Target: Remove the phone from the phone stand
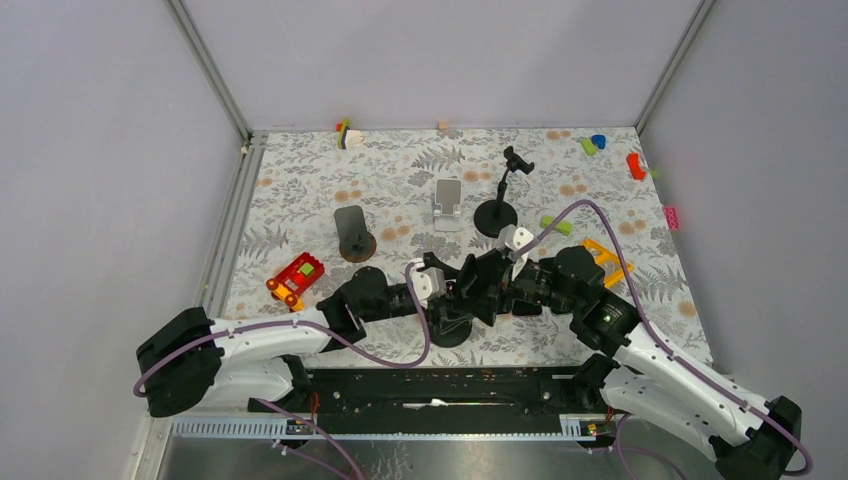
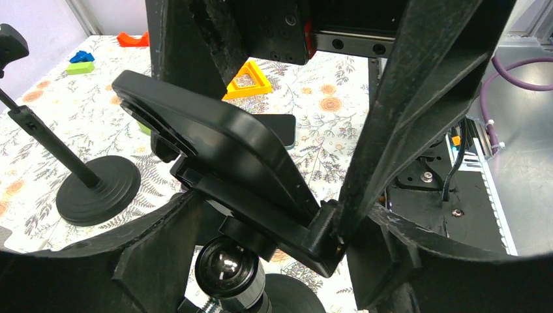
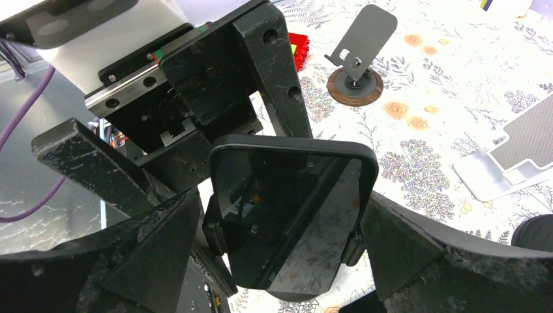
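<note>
A black phone (image 3: 293, 215) sits tilted in the clamp of a phone stand, its glossy face showing in the right wrist view. In the left wrist view the stand's clamp (image 2: 257, 212) appears from behind, above a round joint (image 2: 227, 266). My left gripper has its fingers at either end of this clamp; whether they press on it is unclear. My right gripper is open, one finger on each side of the phone and clamp. From the top, both grippers meet above the stand's dark base (image 1: 450, 333) and mostly hide the phone.
Another dark phone (image 2: 277, 127) lies flat on the table beside a yellow triangle (image 2: 249, 79). Farther back stand a tall black stand (image 1: 496, 215), a white stand (image 1: 447, 205) and a grey stand (image 1: 352, 230). A red toy (image 1: 297, 272) lies at left.
</note>
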